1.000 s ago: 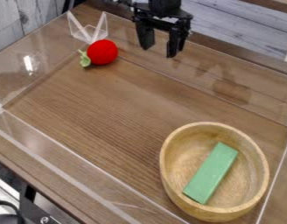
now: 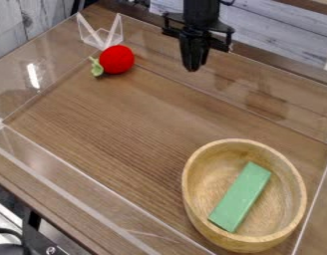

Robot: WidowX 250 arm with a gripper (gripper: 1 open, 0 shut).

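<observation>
The black gripper (image 2: 193,52) hangs over the back middle of the wooden table, pointing down, to the right of a red tomato-like object (image 2: 116,60) with a green stem. Its fingers look close together; whether they are apart is hard to tell. A round light wooden bowl (image 2: 206,189) at the front right holds a green rectangular block (image 2: 239,196).
A clear V-shaped plastic piece (image 2: 103,33) stands behind the red object. The middle and front left of the table (image 2: 113,139) are clear. Dark cables show at the lower left corner.
The gripper has moved slightly rightward and reaches lower in the view, and its fingers look closer together. The bowl, block and red object are unchanged.
</observation>
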